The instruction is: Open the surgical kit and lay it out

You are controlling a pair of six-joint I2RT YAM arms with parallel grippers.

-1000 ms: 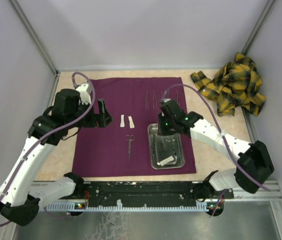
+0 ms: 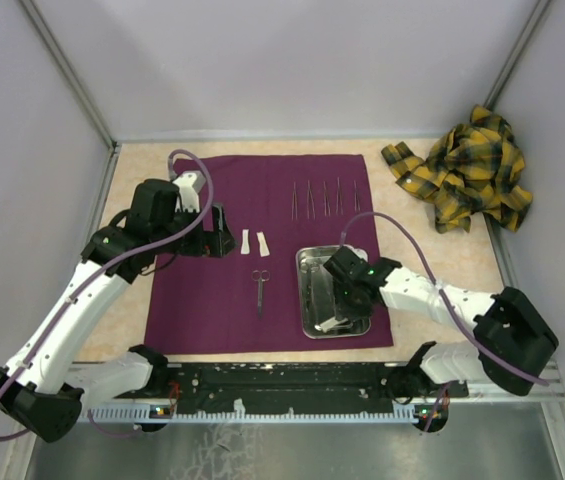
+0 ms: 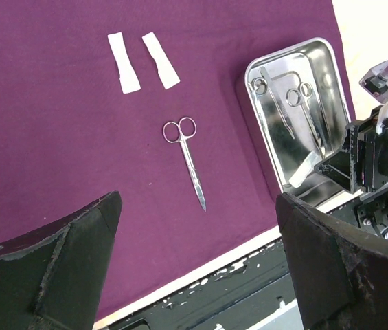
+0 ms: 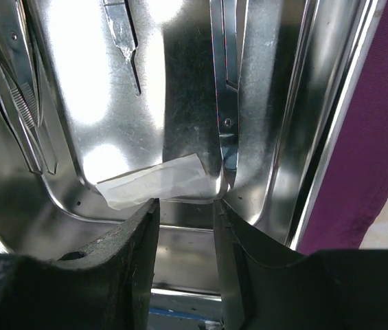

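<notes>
On the purple cloth (image 2: 202, 310) the steel tray (image 2: 312, 325) holds scissors, other instruments and a white packet (image 4: 152, 182). My right gripper is open just above the packet at the tray's near end. My left gripper hangs open over the left of the cloth, nothing between its fingers. Below it lie scissors (image 3: 190, 161) and two white packets (image 3: 123, 62). A row of several slim instruments (image 2: 310, 200) lies at the cloth's back right.
A bunched yellow-and-black plaid cloth (image 2: 472, 170) lies at the back right corner. The left part of the purple cloth is otherwise bare.
My right gripper has moved toward the near end of the tray and down over the packet. My left gripper has shifted slightly to the right.
</notes>
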